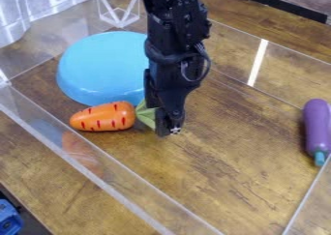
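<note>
My black gripper [163, 122] is lowered to the wooden surface over the green leafy top of an orange toy carrot [104, 117], just to the carrot's right. The fingertips overlap the green part, and whether they are open or shut on it is hard to tell. A blue plate [97, 57] lies behind the carrot, partly hidden by the arm. A purple toy eggplant [318, 129] lies apart at the right edge.
Clear plastic walls border the wooden floor [220, 181] at left and lower right. A small blue object [6, 218] sits outside at the lower left. The middle right and front are clear.
</note>
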